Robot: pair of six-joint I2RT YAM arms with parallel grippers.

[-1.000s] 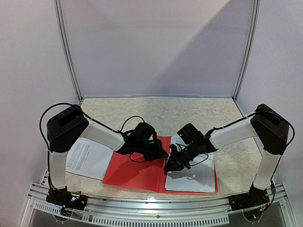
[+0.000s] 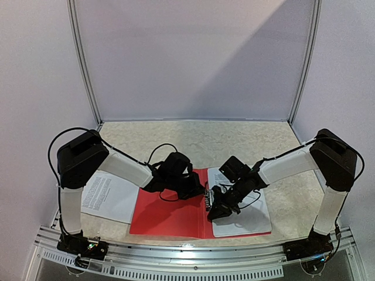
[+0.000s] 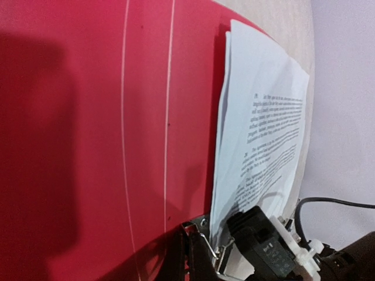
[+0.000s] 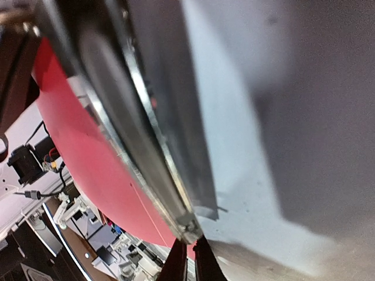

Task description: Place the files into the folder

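An open red folder (image 2: 158, 216) lies on the table, its metal clip (image 4: 135, 134) at the spine. A stack of white papers (image 2: 246, 222) covers its right half; printed text shows in the left wrist view (image 3: 269, 117). My left gripper (image 2: 199, 190) is shut at the clip's upper end, beside the papers' edge. My right gripper (image 2: 212, 212) is shut at the clip's lower end over the papers; whether either holds the thin metal cannot be told.
Another printed sheet (image 2: 108, 196) lies at the left, partly under my left arm. The back of the table (image 2: 193, 140) is clear; walls enclose it.
Since one second ago the folder's lower part and papers have shifted slightly right, along with my right gripper. My left arm has hardly moved.
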